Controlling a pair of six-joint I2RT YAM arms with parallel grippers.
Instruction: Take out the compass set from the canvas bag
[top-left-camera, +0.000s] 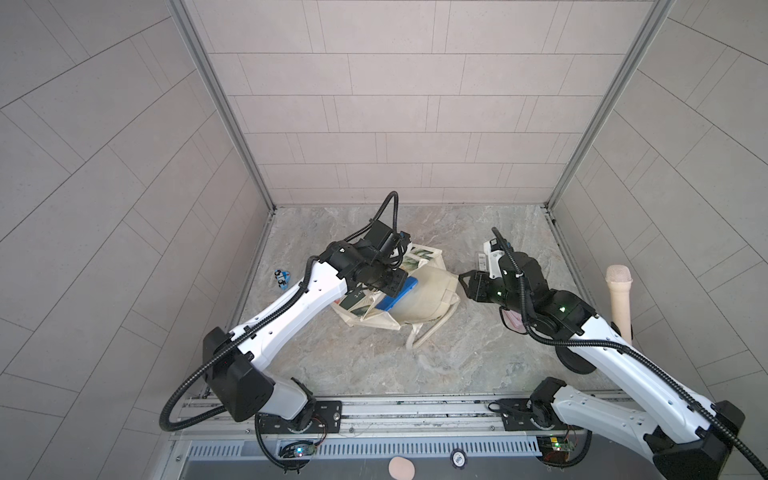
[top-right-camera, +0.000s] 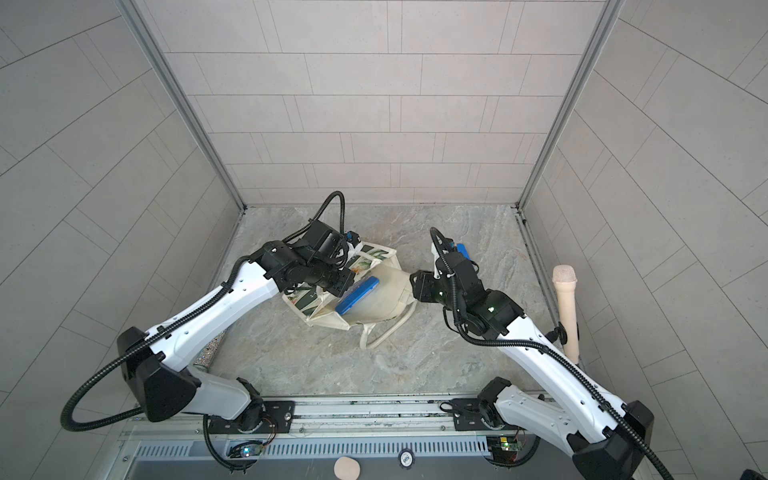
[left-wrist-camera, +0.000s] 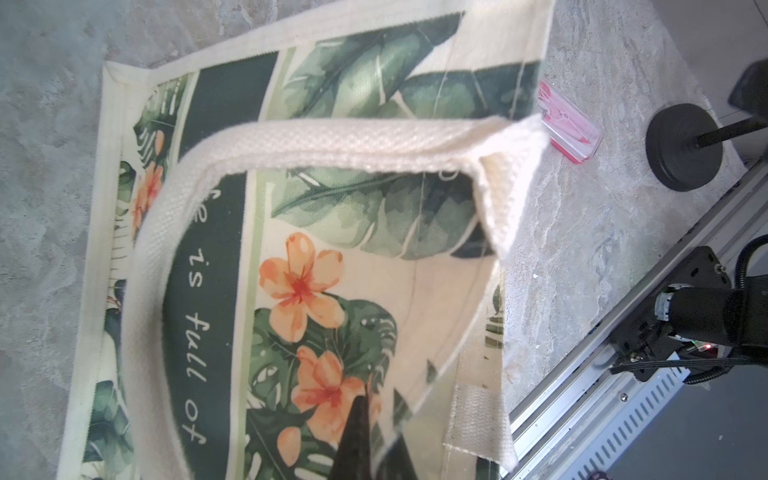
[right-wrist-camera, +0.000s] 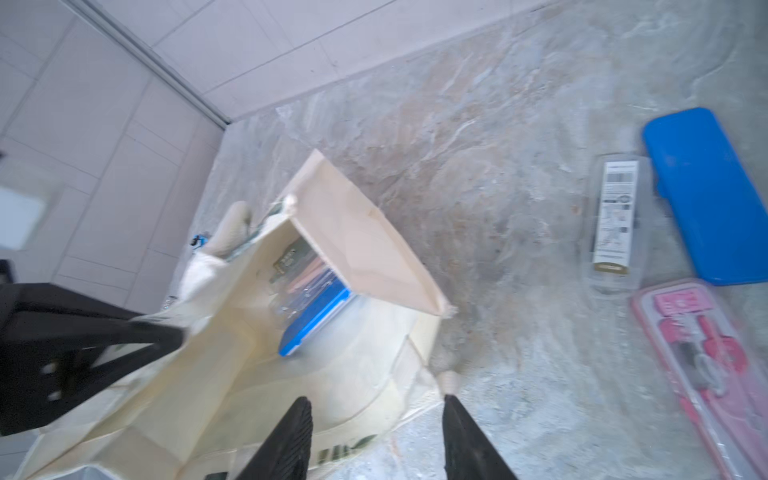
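Observation:
The canvas bag (top-left-camera: 428, 296) lies on its side mid-table, printed with leaves and flowers, its cream inside showing in the right wrist view. A blue-edged case (right-wrist-camera: 316, 316) with a clear front sits inside it. My left gripper is over the bag's printed flap by the handle (left-wrist-camera: 160, 264); in the top views its arm hides the bag's left part, and it is shut. My right gripper hangs to the right of the bag's opening, fingers apart, with nothing seen between them.
At the right lie a blue case (right-wrist-camera: 704, 200), a clear box (right-wrist-camera: 616, 216) with a label and a pink case (right-wrist-camera: 700, 360). A stand with a dark round base (left-wrist-camera: 680, 152) is at the right edge. A small blue item (top-left-camera: 281, 278) lies at the left.

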